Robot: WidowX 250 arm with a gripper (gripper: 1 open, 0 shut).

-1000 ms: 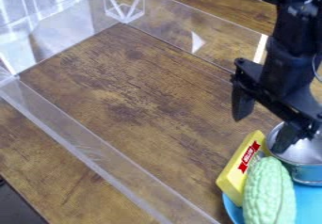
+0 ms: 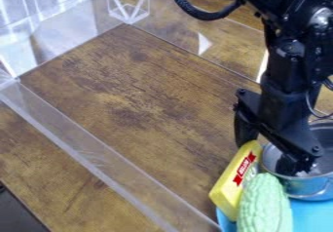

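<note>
The black robot gripper [image 2: 270, 148] is low at the right, over a metal pot [image 2: 307, 182]. Its fingers reach down beside the pot and the yellow box; whether they hold anything is hidden. The yellow box with a red label [image 2: 236, 177] stands tilted at the bottom right, left of the pot. A pale green corn-like vegetable [image 2: 263, 207] lies in front of them on a blue surface [image 2: 313, 219].
A brown wooden floor [image 2: 124, 104] fills the middle and left and is clear. Clear plastic walls [image 2: 104, 168] border it, with a white latticed object at the top left.
The gripper has come down toward the pot and box. The yellow box, vegetable and pot have shifted slightly left.
</note>
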